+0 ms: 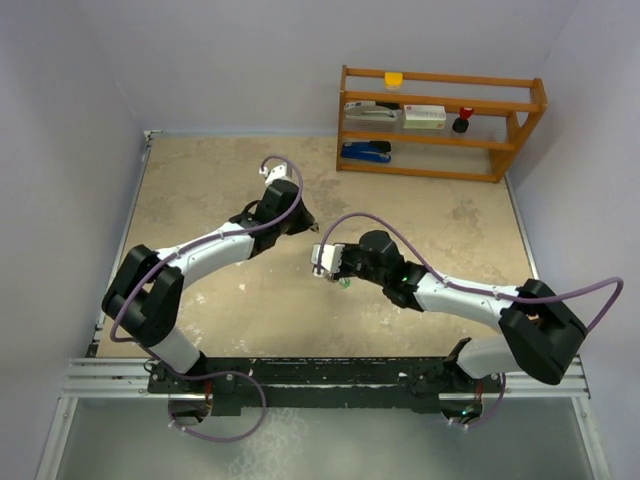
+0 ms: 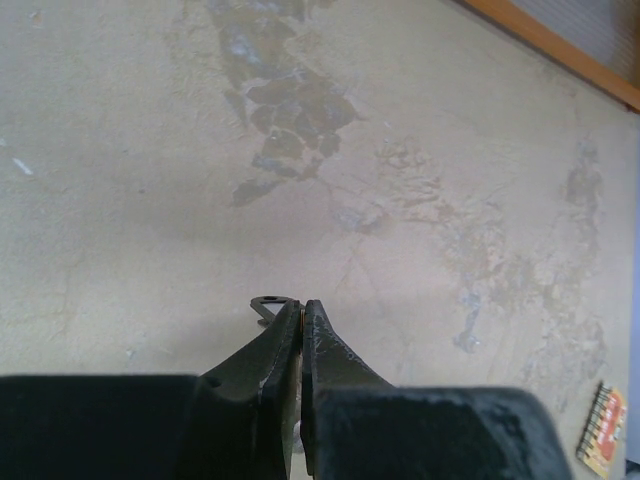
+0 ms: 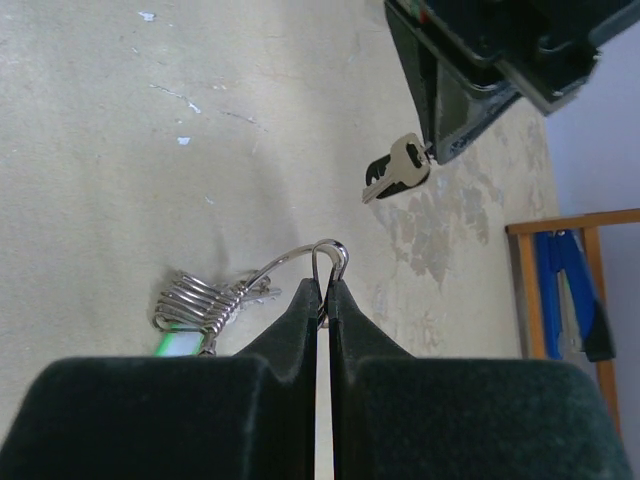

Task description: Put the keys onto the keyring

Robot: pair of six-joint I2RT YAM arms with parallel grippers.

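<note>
In the right wrist view a silver key with a dark part (image 3: 405, 165) sticks out from the tips of my left gripper, which is shut on it. Over the table, my left gripper (image 1: 311, 229) stands up and left of my right gripper (image 1: 328, 276) in the top view. The key (image 2: 268, 303) shows partly beside the left fingertips in the left wrist view. My right gripper is shut on the thin metal loop of the keyring (image 3: 290, 254). A coiled part and a green tag (image 3: 180, 342) hang from that loop. Key and loop are apart.
A wooden rack (image 1: 420, 138) with a blue stapler (image 1: 366, 152), a white box (image 1: 424, 117) and other items stands at the back right. Bare table (image 1: 200, 180) lies around both grippers. A small notebook (image 2: 602, 430) edges into the left wrist view.
</note>
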